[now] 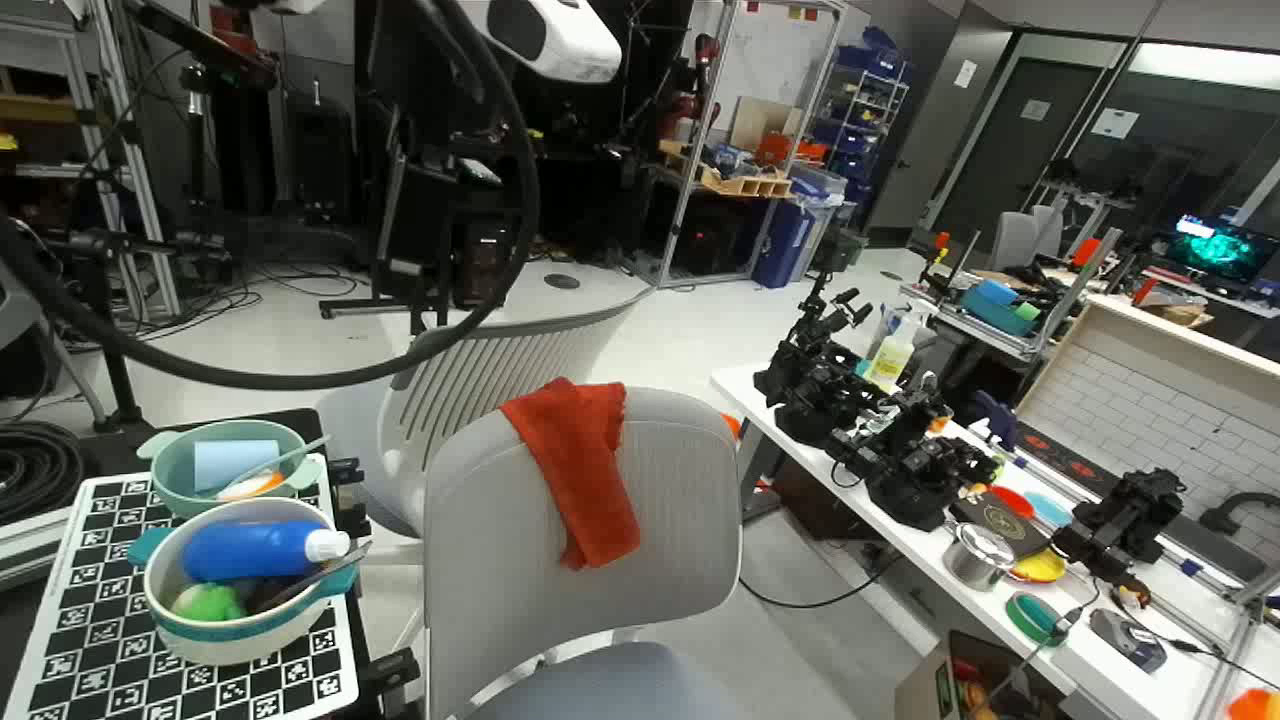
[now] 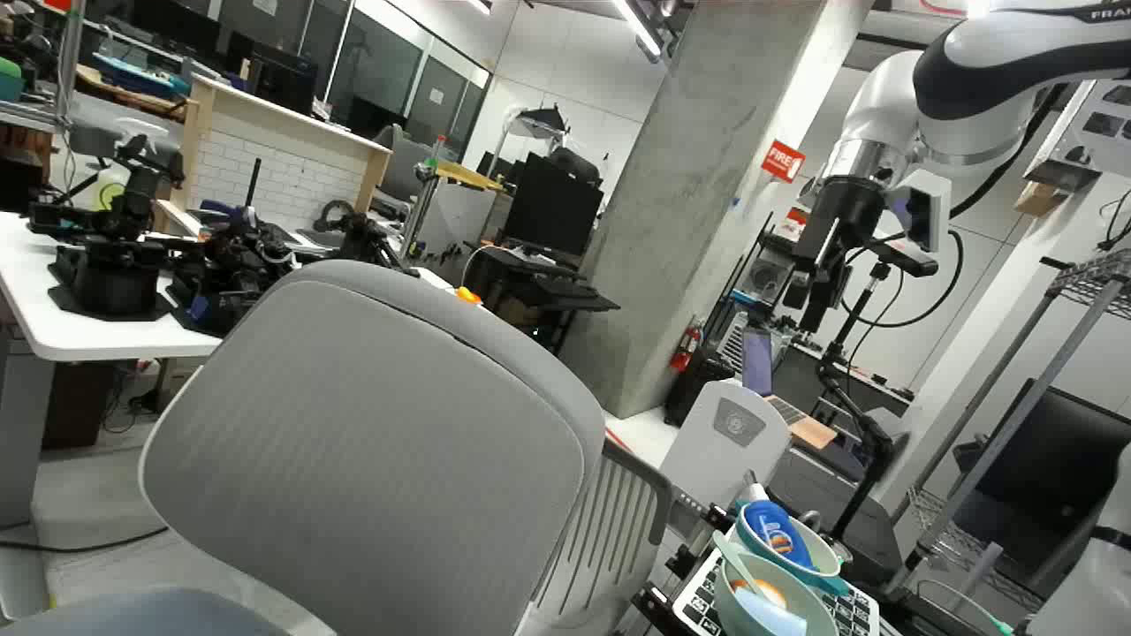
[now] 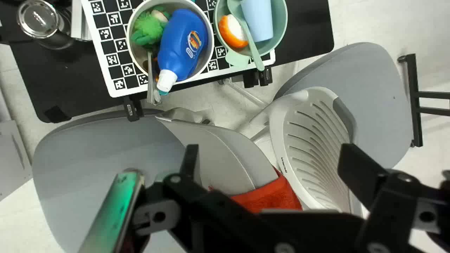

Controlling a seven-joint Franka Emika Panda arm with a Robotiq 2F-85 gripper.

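Observation:
My gripper is open, its two dark fingers wide apart with nothing between them. In exterior view 2 the gripper (image 2: 811, 309) hangs in the air, off to one side of the table with the bowls. Below it, an orange-red cloth (image 3: 265, 194) drapes over a grey chair's backrest; exterior view 1 shows the cloth (image 1: 581, 474) hanging down the backrest. A white bowl (image 3: 134, 59) holds a blue bottle (image 3: 185, 42), a green fuzzy toy (image 3: 148, 28) and metal utensils. Beside it a green bowl (image 3: 281, 25) contains a light-blue cup (image 3: 258, 19), a green spoon (image 3: 249, 36) and an orange-and-white item (image 3: 232, 32).
Both bowls stand on a checkered marker board (image 1: 72, 600) on a black table. The grey chair (image 1: 480, 540) and a slatted chair (image 3: 312, 139) stand close to the table. A white bench (image 1: 882, 528) with black robot arms is farther right in exterior view 1.

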